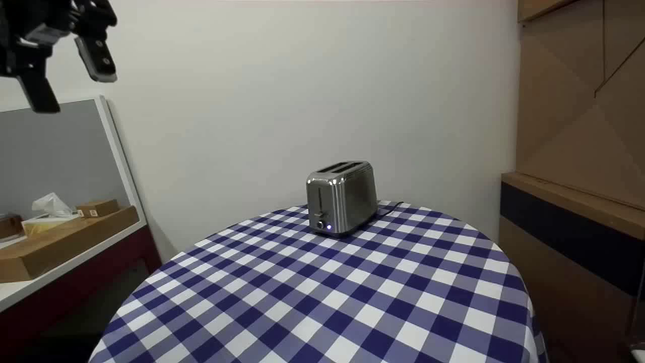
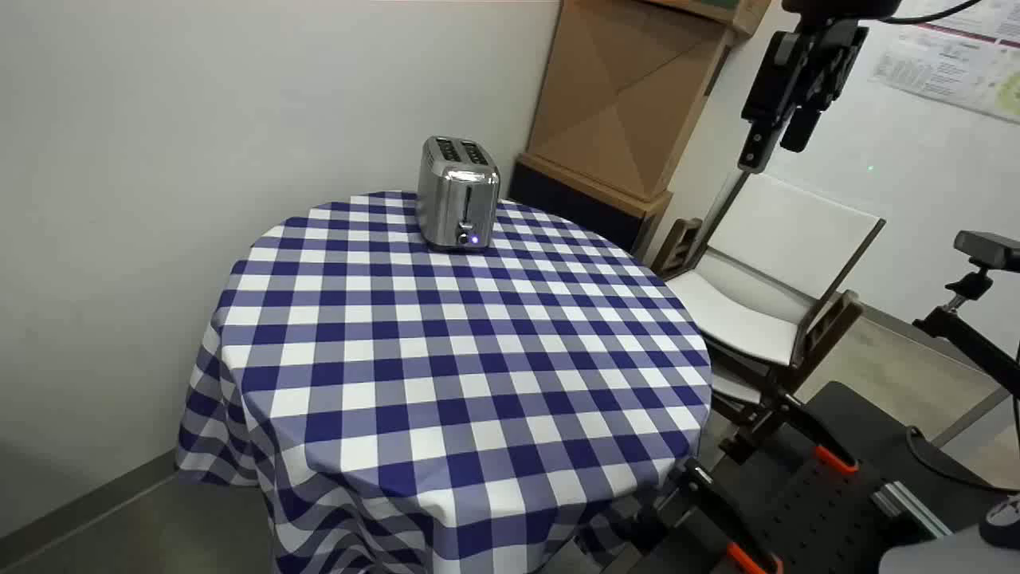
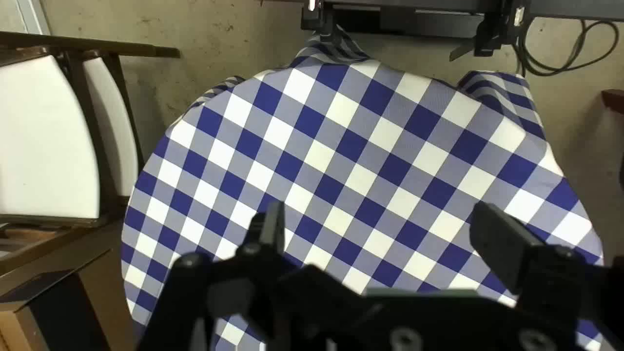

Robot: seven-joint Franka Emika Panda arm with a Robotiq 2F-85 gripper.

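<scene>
A silver two-slot toaster (image 1: 342, 199) stands upright towards the back of a round table covered by a blue-and-white checked cloth (image 1: 363, 290). Its lever side shows a small lit light, and both slots look empty from the second exterior view, where the toaster (image 2: 459, 194) is near the wall. High above the table hangs my gripper (image 1: 73, 96), open and far from the toaster. In the wrist view my gripper has its fingers wide apart, with only the checked cloth visible far below between them. The toaster is out of sight there.
Most of the tabletop is otherwise bare. Large cardboard boxes (image 2: 626, 105) stand beyond the table. Folding chairs (image 2: 755, 287) lean to the right. A black cord (image 1: 391, 208) trails behind the toaster. A side shelf holds a tissue box (image 1: 48, 223).
</scene>
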